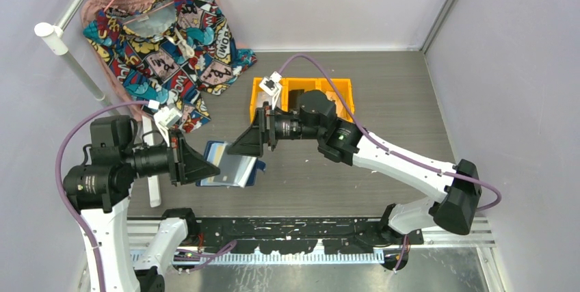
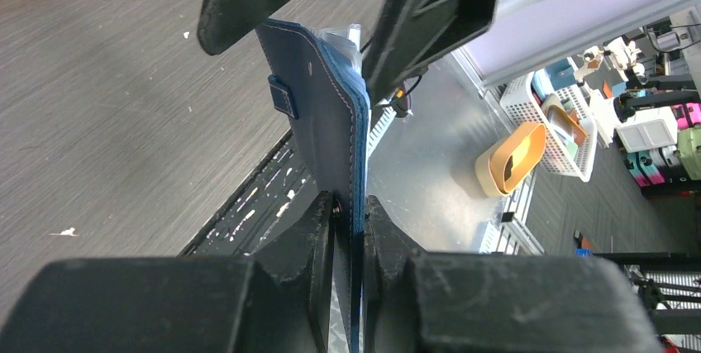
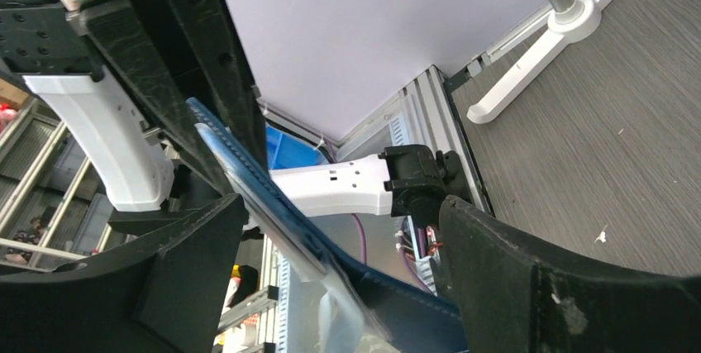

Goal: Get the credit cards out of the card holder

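Note:
The navy card holder (image 1: 254,172) is held on its side by my left gripper (image 1: 195,163); in the left wrist view its stitched cover (image 2: 318,113) stands upright between the fingers. Clear plastic sleeves with light cards inside (image 1: 229,165) face up in the top view. My right gripper (image 1: 254,138) has its fingertips just over the holder's right part. In the right wrist view its fingers are apart, with the holder's edge (image 3: 264,196) and sleeves between them, not visibly gripped.
An orange three-compartment tray (image 1: 332,85) sits behind the right arm. Colourful clothes on hangers (image 1: 178,52) fill the back left, by a white stand foot (image 1: 154,189). The grey floor right of the holder is clear.

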